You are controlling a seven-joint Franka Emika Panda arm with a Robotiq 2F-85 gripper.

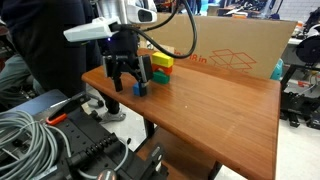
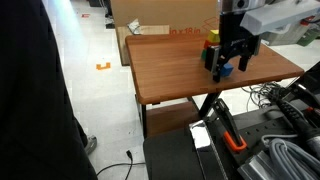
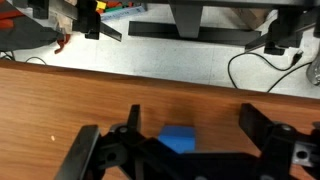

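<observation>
On the wooden table rests a blue block, close to the table's near left edge. Lowered around it is my gripper, open, one finger to each side. The wrist view has the blue block between the two dark fingertips, with a gap to the right one. Behind the gripper stands a stack with a yellow block on top, a red one under it and a green block at the bottom.
A brown cardboard panel stands along the table's back. The table's right part is bare. Grey cables lie beside the robot's base at the lower left.
</observation>
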